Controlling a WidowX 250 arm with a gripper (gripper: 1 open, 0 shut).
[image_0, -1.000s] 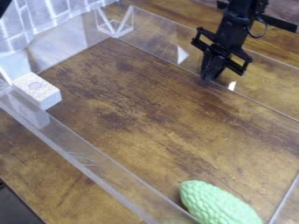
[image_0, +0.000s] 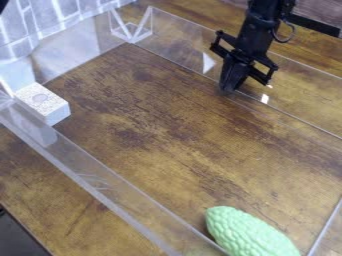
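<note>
My black gripper (image_0: 235, 70) is at the upper right of the camera view, down by the clear back wall of the enclosure. Its fingertips are small and dark, and I cannot make out whether anything is between them. A white speckled block (image_0: 42, 105) lies at the left side. A green bumpy object (image_0: 247, 233), shaped like a bitter melon, lies at the bottom right.
Low transparent walls (image_0: 120, 190) border a wooden floor (image_0: 147, 130), whose middle is clear. More wooden surface extends beyond the back wall on the right.
The arm and gripper have shifted slightly to the left along the back wall. The block and the green object have stayed in place.
</note>
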